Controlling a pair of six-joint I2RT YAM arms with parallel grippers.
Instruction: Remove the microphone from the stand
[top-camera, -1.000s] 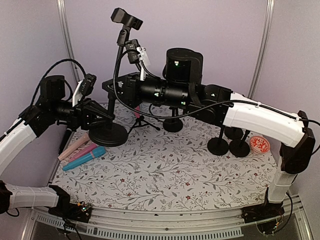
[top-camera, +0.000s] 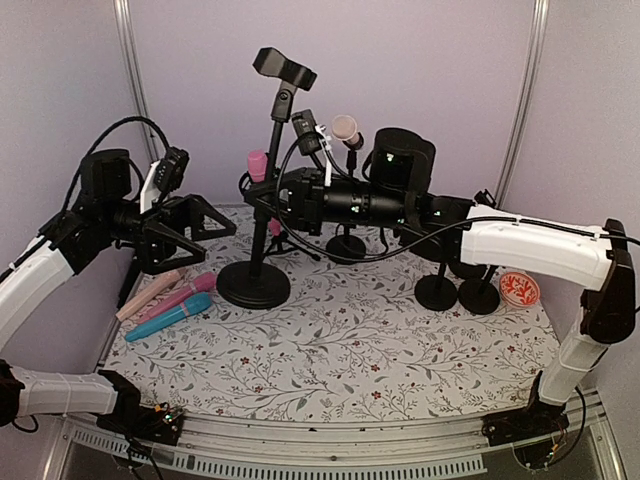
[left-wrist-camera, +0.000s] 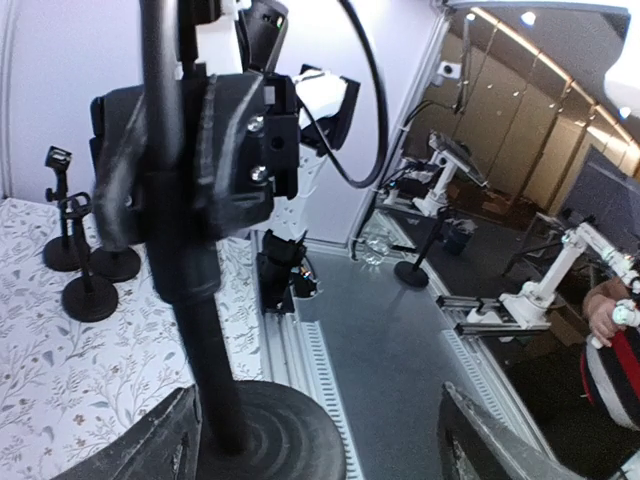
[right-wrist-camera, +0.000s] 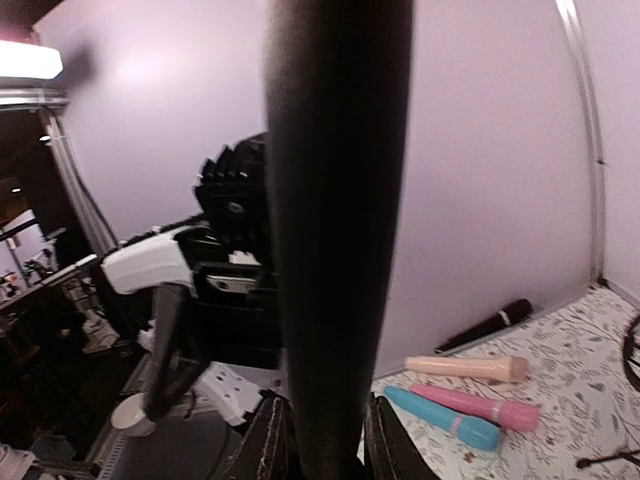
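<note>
A black microphone stand (top-camera: 254, 285) leans slightly in front of my arms, its top clip (top-camera: 285, 68) empty. My right gripper (top-camera: 265, 193) is shut on the pole at mid-height; the pole (right-wrist-camera: 335, 250) fills the middle of the right wrist view. Whether the base rests on the cloth is hard to tell. To the left of the pole, my left gripper (top-camera: 215, 237) stands open and empty, apart from it. In the left wrist view, the round base (left-wrist-camera: 275, 430) shows beyond the widely spread fingers (left-wrist-camera: 165, 440).
A blue microphone (top-camera: 168, 318), a pink one (top-camera: 190, 290) and a peach one (top-camera: 150, 293) lie at the left, near a black one (right-wrist-camera: 490, 325). More stands (top-camera: 436, 292) and a red-patterned bowl (top-camera: 519, 289) are at the right. The front middle of the cloth is clear.
My left gripper has opened and let go of the lower pole. The stand, held by my right gripper, has moved right and lower, away from the left gripper.
</note>
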